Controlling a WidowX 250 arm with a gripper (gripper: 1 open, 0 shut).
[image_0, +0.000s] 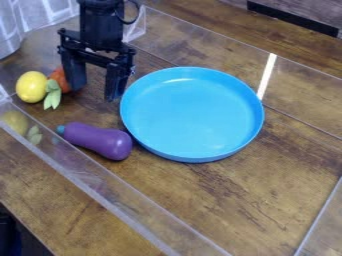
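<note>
The black gripper (96, 70) hangs at the upper left, open, its fingers spread above the wooden surface just right of a small group of toy vegetables. A yellow lemon-like toy (34, 87) and an orange carrot with green top (56, 84) lie to its left. A purple eggplant (99, 141) lies below it. A large blue plate (190, 113) sits to its right, empty.
A clear plastic edge (127, 200) runs diagonally across the lower left. The wooden surface (267, 200) is bare at the lower right and upper right. A pale object stands at the top left corner.
</note>
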